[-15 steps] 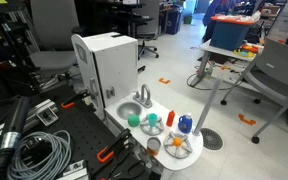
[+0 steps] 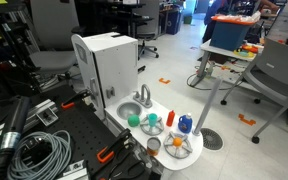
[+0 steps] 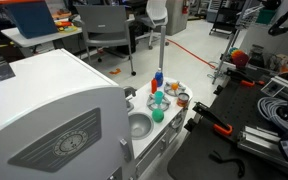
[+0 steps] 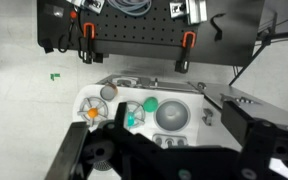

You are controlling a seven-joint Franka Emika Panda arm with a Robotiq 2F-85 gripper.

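A white toy kitchen counter [image 2: 164,162] holds a round sink [image 2: 130,110] with a grey faucet [image 2: 142,94]. Beside the sink are a green round object [image 2: 134,120] and a teal one [image 2: 153,119]. Further along stand a red item [image 2: 170,118], a blue item [image 2: 185,124] and an orange item [image 2: 178,142]. A metal can [image 2: 153,145] is at the counter's front edge. In the wrist view, my gripper hangs above the counter, its dark fingers wide apart at the bottom. It looks open, with nothing visible between them; part of the counter is hidden behind it.
A tall white cabinet [image 2: 109,68] rises at the counter's sink end. In front runs a black table [image 4: 134,40] with orange clamps [image 4: 188,42] and coiled cable [image 2: 42,157]. Bare floor [image 2: 234,150] lies beyond the counter, with a chair [image 2: 279,72] farther off.
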